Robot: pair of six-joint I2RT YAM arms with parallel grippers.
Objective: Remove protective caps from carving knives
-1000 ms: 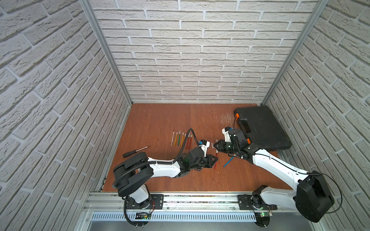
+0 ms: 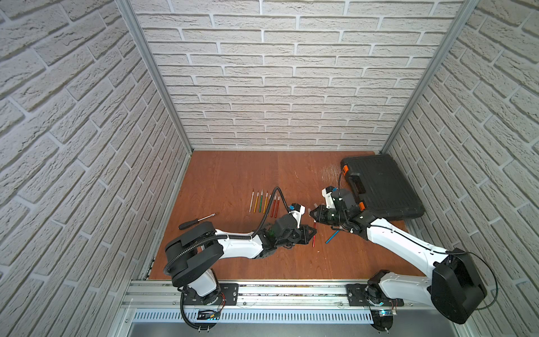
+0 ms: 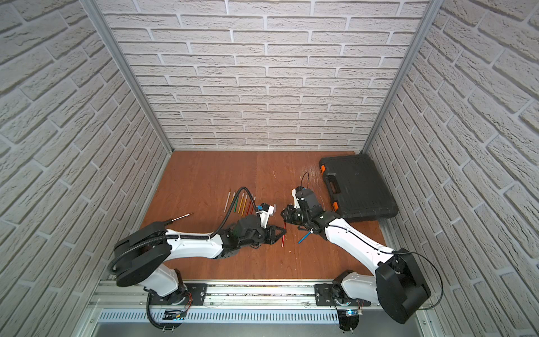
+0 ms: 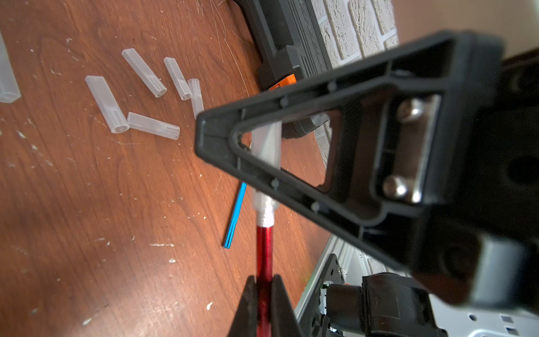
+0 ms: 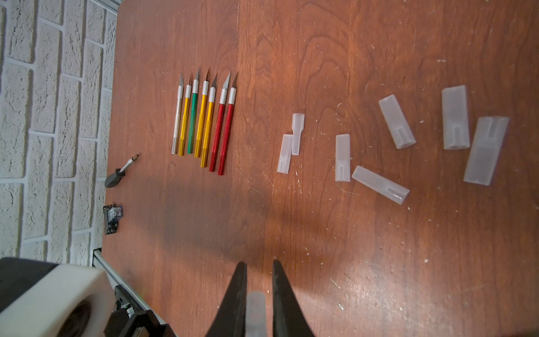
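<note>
In the left wrist view, a red carving knife (image 4: 264,247) stands with its red handle pinched by my left gripper, which is shut on it. A translucent cap (image 4: 266,147) covers the blade end above the silver collar. My right gripper is around this cap, partly open, with a narrow gap on one side of it; a black finger (image 4: 337,185) hides part of the cap in the left wrist view. A blue carving knife (image 4: 234,216) lies on the table behind, its far end hidden by that finger.
Several uncapped knives (image 5: 206,123) lie in a row, blades bare. Several loose caps (image 5: 342,157) are scattered right of them. A black case (image 2: 384,185) occupies the back right, and a screwdriver (image 2: 196,220) lies at far left. The back left and centre of the table are clear.
My right gripper has shifted very slightly around the cap end. The left arm and the red knife in it look almost still.
</note>
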